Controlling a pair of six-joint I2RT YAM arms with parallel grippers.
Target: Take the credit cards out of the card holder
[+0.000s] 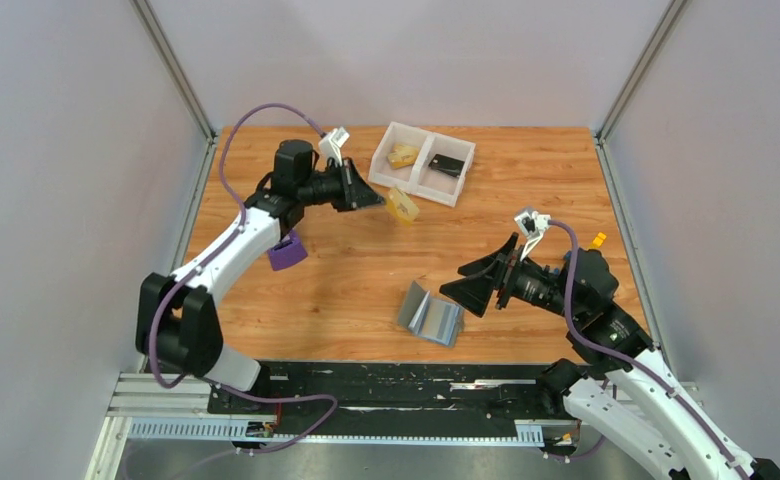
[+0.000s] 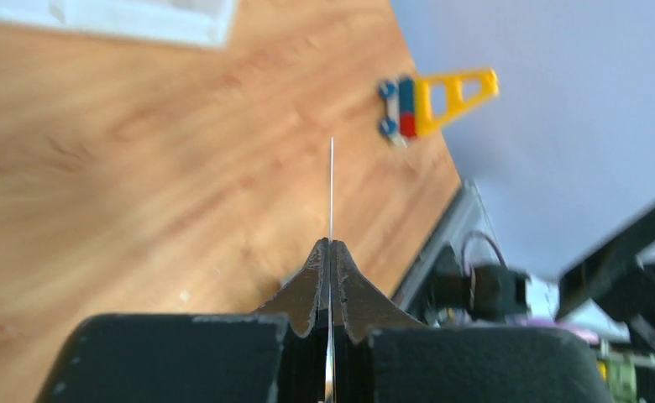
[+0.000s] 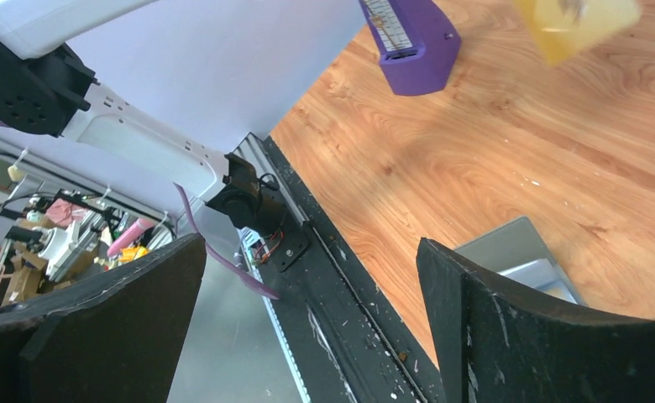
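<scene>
My left gripper (image 1: 383,203) is shut on a yellow card (image 1: 402,206), held in the air just below the white box. In the left wrist view the card (image 2: 332,180) shows edge-on as a thin upright line between the fingertips. The grey card holder (image 1: 431,316) lies opened near the front of the wooden table. Beside it on the right, my right gripper (image 1: 460,297) stands open with nothing between its fingers. Part of the holder (image 3: 517,245) appears behind a finger in the right wrist view.
A white two-part box (image 1: 421,190) holds yellow cards (image 1: 403,156) on its left side and dark cards (image 1: 446,165) on its right. A purple object (image 1: 288,251) sits by the left arm. The yellow and blue toy (image 2: 450,96) lies at the right edge. Mid-table is clear.
</scene>
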